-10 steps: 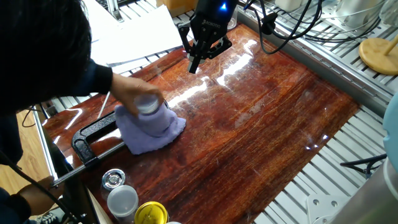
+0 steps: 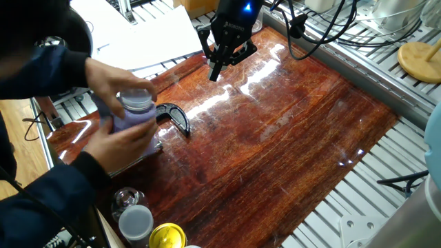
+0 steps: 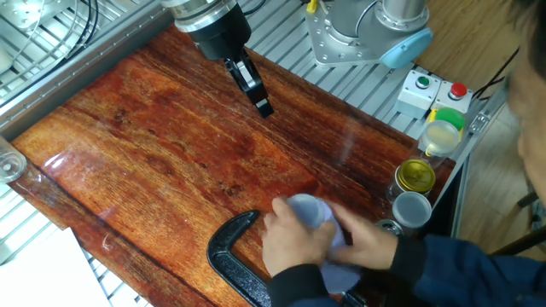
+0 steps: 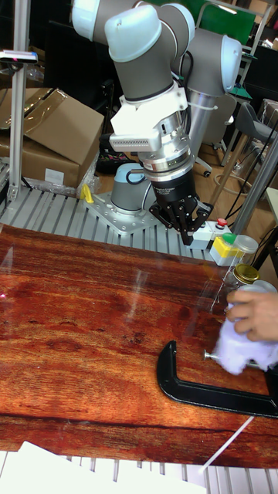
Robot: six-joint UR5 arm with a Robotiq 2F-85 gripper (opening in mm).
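My gripper [image 2: 216,74] hangs over the far side of the table, pointing down. Its fingertips come together and I see nothing between them; the same gripper [image 4: 188,237] shows from the front in exterior view 3. Well away from it, a person's two hands hold a clear jar [image 2: 136,100] wrapped in a purple cloth [image 2: 131,122]. The cloth [image 3: 339,275] hangs below the hands in exterior view 2. A black C-shaped clamp [image 3: 223,256] lies beside the hands, partly hidden by them in exterior view 1.
Along one table edge stand a gold-lidded jar [image 3: 416,176], a white-lidded jar [image 3: 412,210] and other containers. Beyond them is a red stop button [image 3: 458,90]. The middle of the wooden table [image 2: 275,151] is bare. White paper [image 2: 148,41] lies beside it.
The jar and cloth have moved left and up toward the person, and a second hand has come onto them. The person's head has drawn back. My gripper has stayed still.
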